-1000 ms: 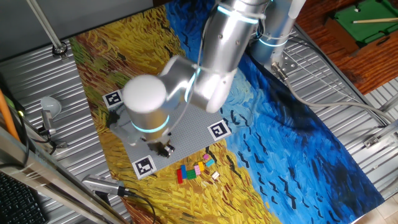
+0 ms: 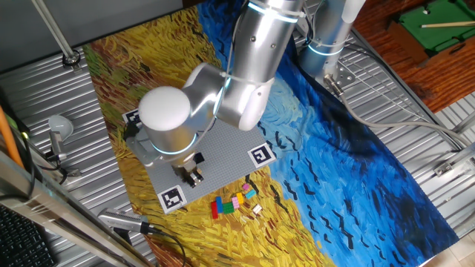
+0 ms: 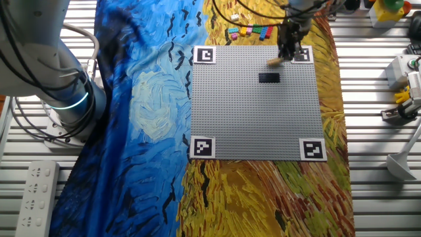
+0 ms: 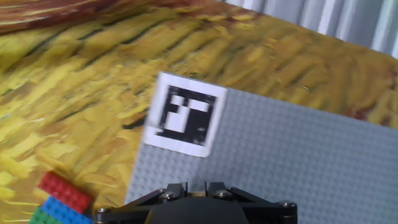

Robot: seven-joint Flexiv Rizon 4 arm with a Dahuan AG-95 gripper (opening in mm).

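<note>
My gripper (image 2: 195,178) hangs over the grey studded baseplate (image 3: 223,112), near the marker corner closest to the loose bricks. Exterior view 2 has a small tan piece (image 3: 274,62) at the gripper's tip. From the wrist, the black fingers (image 4: 222,194) stand a little apart, and a sliver of tan shows between them. Whether that is a held piece or part of the gripper is unclear. A black brick (image 3: 268,78) lies on the plate close by. Off the plate edge sits a row of coloured bricks, with a red brick (image 4: 65,191) at one end.
Printed markers (image 3: 202,148) sit at the plate's corners. Much of the plate is bare. A white brick (image 2: 257,209) lies beside the coloured row. A power strip (image 3: 39,197) and a white ladle (image 3: 400,164) rest on the slatted table at opposite sides.
Over the last second the arm has shifted a little to the left in exterior view 1, and the gripper has moved slightly with it. The bricks have stayed where they were.
</note>
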